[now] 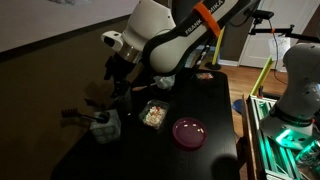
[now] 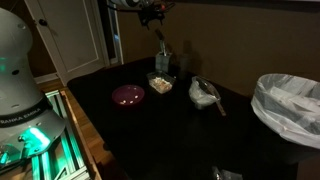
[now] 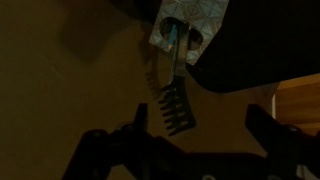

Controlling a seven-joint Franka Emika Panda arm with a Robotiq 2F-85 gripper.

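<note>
A black slotted kitchen utensil [image 3: 177, 105] stands in a patterned square holder [image 3: 190, 25], its toothed head leaning out of the top. In exterior view 1 the same holder [image 1: 105, 127] is at the table's left, with the utensil's head [image 1: 70, 114] pointing left. My gripper is open above them, the utensil's head showing between its spread fingers without being held. Exterior view 2 has the gripper [image 2: 151, 18] raised clear of the holder [image 2: 166, 64], near the wall. The lower part of the utensil's handle is hidden inside the holder.
Near the holder is a clear container of food [image 1: 154, 114], and beyond it a dark red plate [image 1: 188, 133] with small pale pieces. A bag [image 2: 202, 93] with a long-handled tool and a white-lined bin [image 2: 285, 105] are to the right in exterior view 2. The table's near part is bare.
</note>
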